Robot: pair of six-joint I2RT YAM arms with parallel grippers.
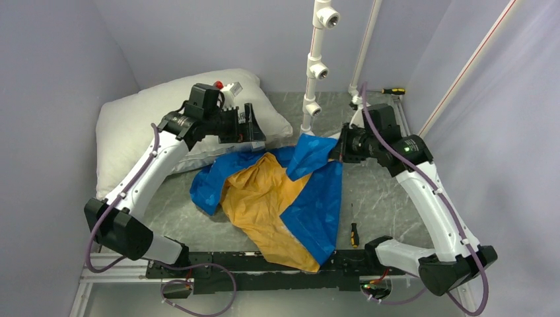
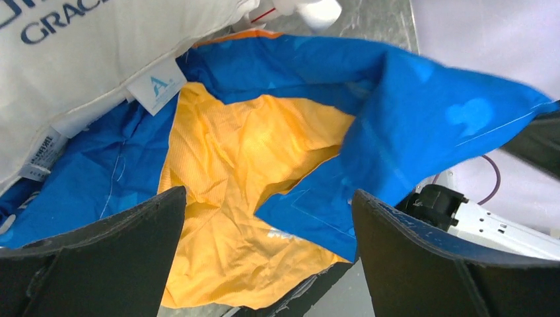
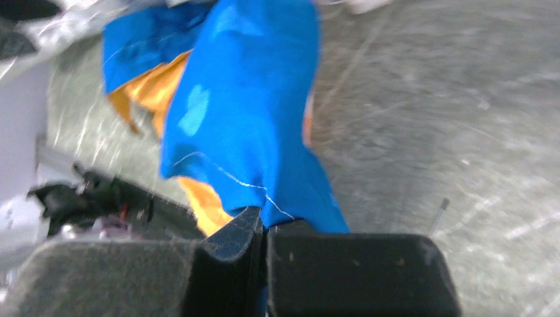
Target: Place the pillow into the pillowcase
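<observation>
The white pillow (image 1: pixel 132 145) lies at the back left, its printed face and tag (image 2: pixel 156 86) showing in the left wrist view. The blue-and-yellow pillowcase (image 1: pixel 257 205) is spread in front of it. My right gripper (image 1: pixel 339 150) is shut on a raised corner of the blue fabric (image 3: pixel 238 112), lifted off the table. My left gripper (image 1: pixel 249 125) hangs open above the pillow's right part and the back of the pillowcase, its fingers wide apart with nothing between them.
White pipe fixtures (image 1: pixel 310 105) stand at the back centre. A screwdriver (image 1: pixel 354 234) lies at front right, another (image 1: pixel 393 91) at back right. Grey table (image 1: pixel 383 205) is bare on the right except for the screwdrivers.
</observation>
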